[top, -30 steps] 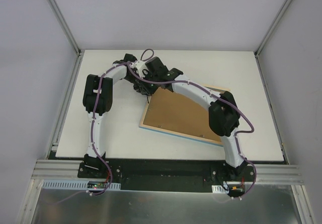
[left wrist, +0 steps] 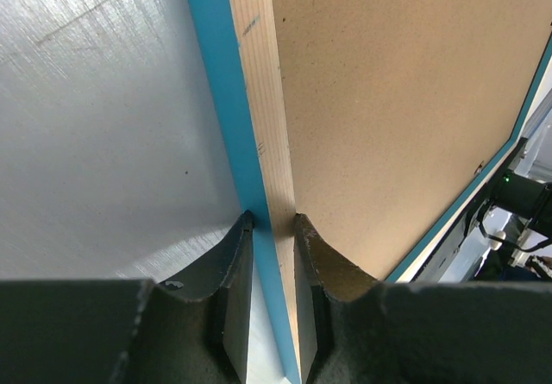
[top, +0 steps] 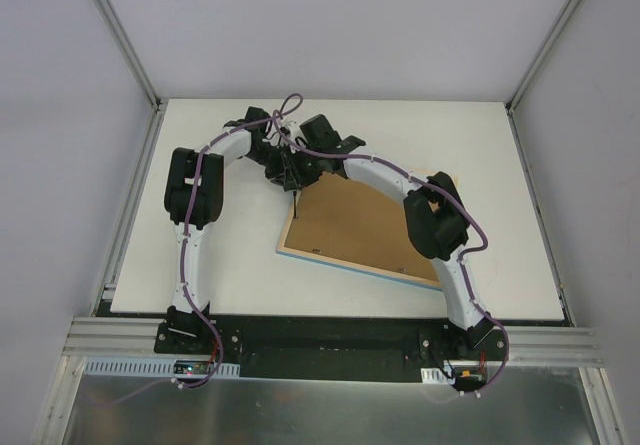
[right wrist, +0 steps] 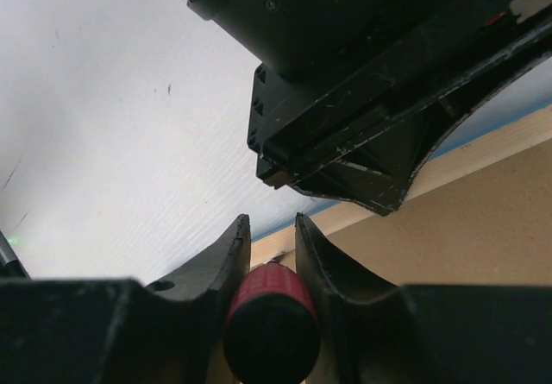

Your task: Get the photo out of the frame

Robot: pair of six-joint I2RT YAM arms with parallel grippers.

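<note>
The photo frame (top: 365, 235) lies back-side up, brown board (left wrist: 397, 91) inside a pale wood rim with blue outer edge. My left gripper has its fingertips either side of that rim, slightly apart; whether they grip it is unclear. My right gripper is shut on a red-handled tool (right wrist: 270, 324), its thin tip near the frame's rim (right wrist: 341, 216). In the top view both grippers crowd the frame's far-left corner, partly hiding it.
Bare white table (top: 220, 265) lies left of and behind the frame. The other arm's black wrist housing (right wrist: 345, 99) is very close above my right gripper's fingertips.
The right arm has shifted very slightly in the top view; the frame and left arm look unchanged.
</note>
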